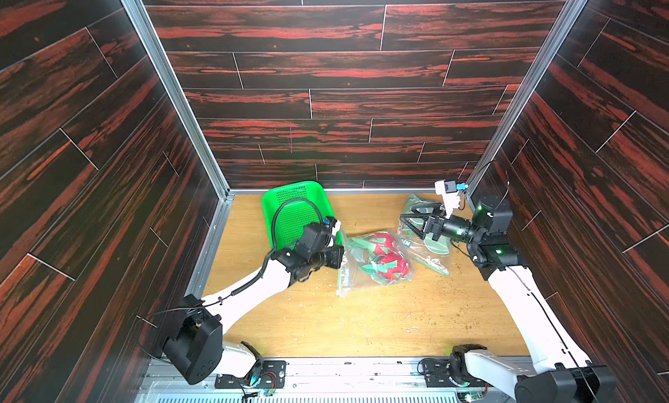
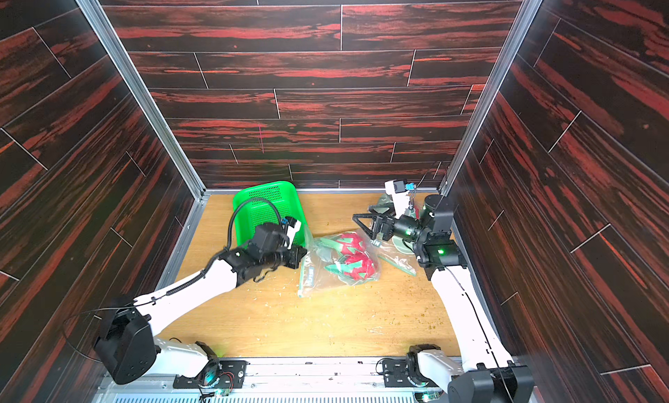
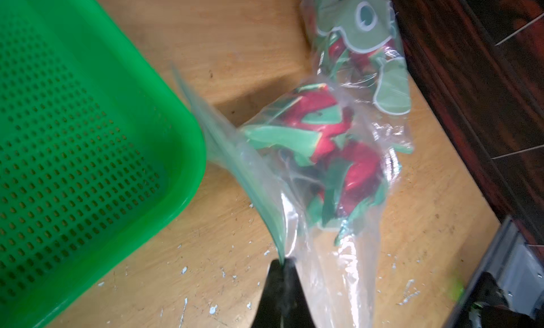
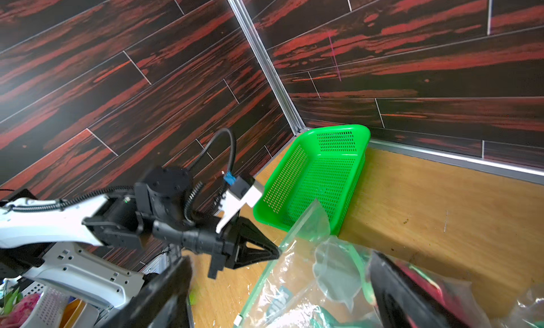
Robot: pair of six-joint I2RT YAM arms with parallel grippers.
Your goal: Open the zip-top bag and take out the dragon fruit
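The clear zip top bag (image 1: 359, 281) lies mid-table with red and green dragon fruit (image 1: 391, 265) inside. In the left wrist view, my left gripper is shut on the green zip edge of the bag (image 3: 266, 209), which is lifted off the table. The dragon fruit (image 3: 357, 169) shows through the plastic, beyond the fingers. Over the far right part of the bag, my right gripper (image 1: 405, 225) hangs open. Its fingers (image 4: 405, 294) are spread wide in the right wrist view, and nothing is gripped between them. Whether the zip is parted cannot be told.
A green basket (image 1: 278, 202), empty, stands at the back left, close to the bag's zip side. A second clear bag (image 3: 362, 61) with more red and green things lies at the back right. The front of the table is clear.
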